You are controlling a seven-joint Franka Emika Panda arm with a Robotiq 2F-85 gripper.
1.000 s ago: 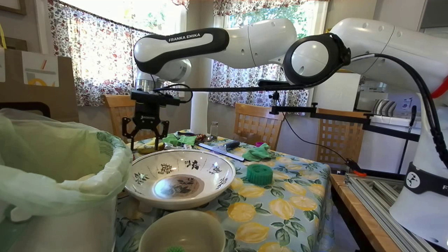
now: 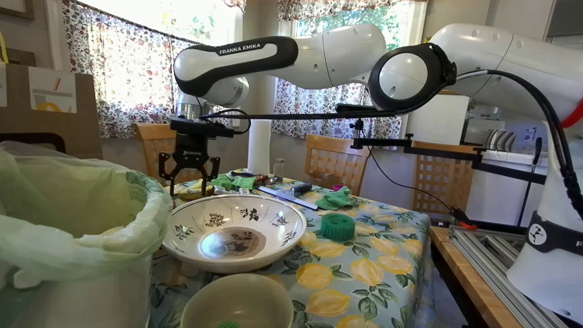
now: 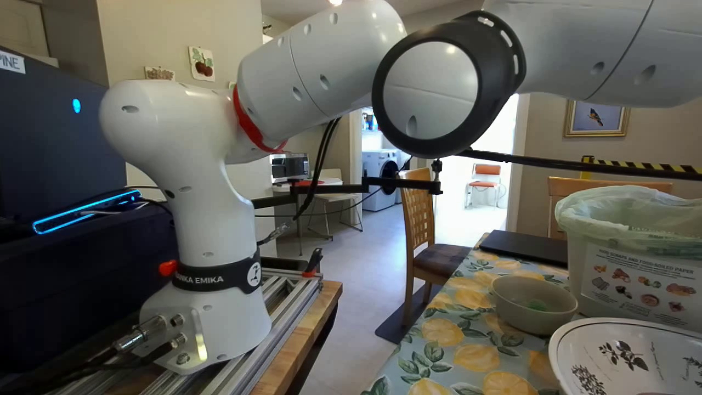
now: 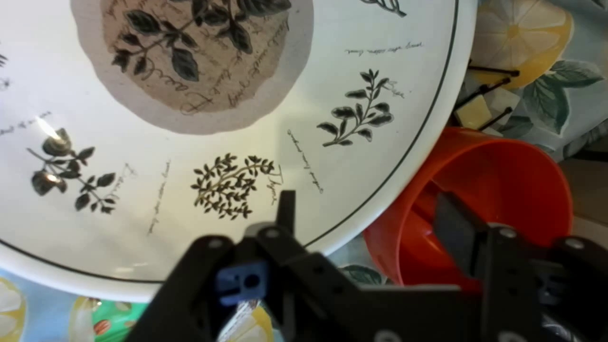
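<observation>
My gripper (image 2: pixel 188 188) hangs open near the back-left rim of the large white bowl (image 2: pixel 235 229), with nothing held. Seen from the wrist, the two fingers (image 4: pixel 286 210) are well apart: one lies over the leaf-patterned bowl (image 4: pixel 273 142), the other over an orange-red cup (image 4: pixel 484 171). The cup's mouth faces the camera, and a finger partly covers the view inside it. How high the fingertips are above cup and rim cannot be told. In exterior view 2 the gripper is out of frame.
A bin with a green liner (image 2: pixel 82 251) stands left of the bowl. In front is a beige bowl (image 2: pixel 237 303) with something green inside. A green ridged item (image 2: pixel 337 227), a green cloth (image 2: pixel 335 199) and a long flat strip (image 2: pixel 288 197) lie to the right. The tablecloth's front right is clear.
</observation>
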